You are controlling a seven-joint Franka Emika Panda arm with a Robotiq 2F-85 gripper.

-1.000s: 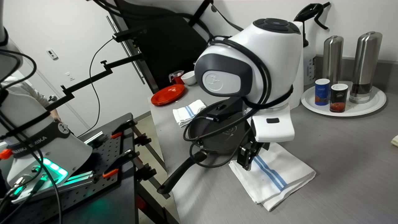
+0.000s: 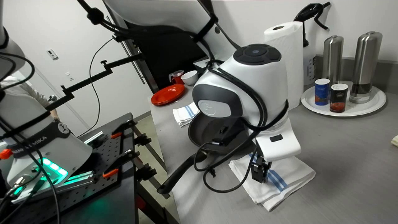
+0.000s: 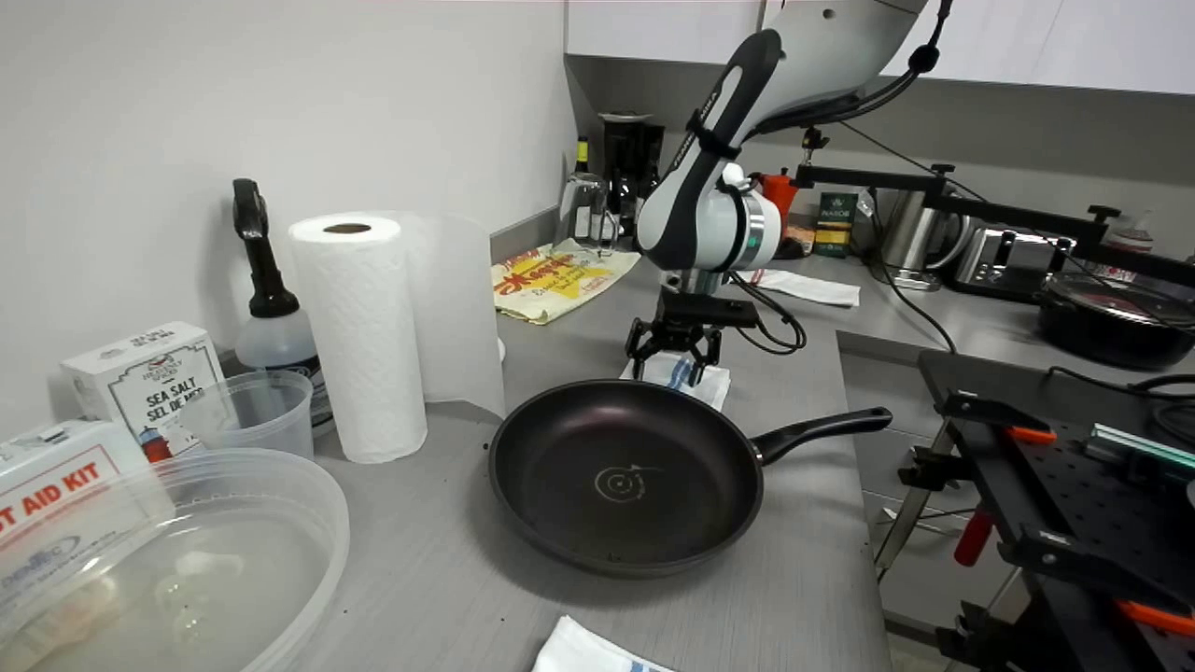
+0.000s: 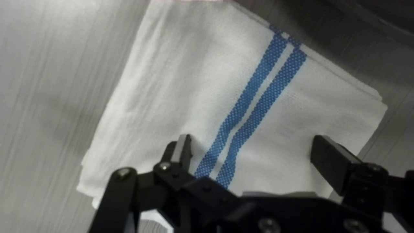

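Observation:
Beneath my gripper lies a folded white towel (image 4: 167,77) with two blue stripes, flat on the grey counter. The fingers stand wide apart over it, one finger (image 4: 332,165) on each side of the stripes, and no cloth is pinched between them. Whether the fingertips touch the towel I cannot tell. In exterior view 1 the gripper (image 2: 261,172) is low over the towel (image 2: 294,175). A black frying pan (image 3: 627,482) with its handle (image 3: 829,427) rests right beside the towel, which it partly hides in exterior view 2.
Another striped towel (image 2: 184,114) lies past the pan, near red plates (image 2: 168,94). A paper towel roll (image 3: 358,336) and a clear plastic tub (image 3: 325,538) stand along the wall. Shakers and mills share a white plate (image 2: 313,108). Counter right of the towel is bare.
My gripper has come down closer to the towel and shifted slightly over its stripes. The arm's wrist sits lower. Towel and pan have stayed in place.

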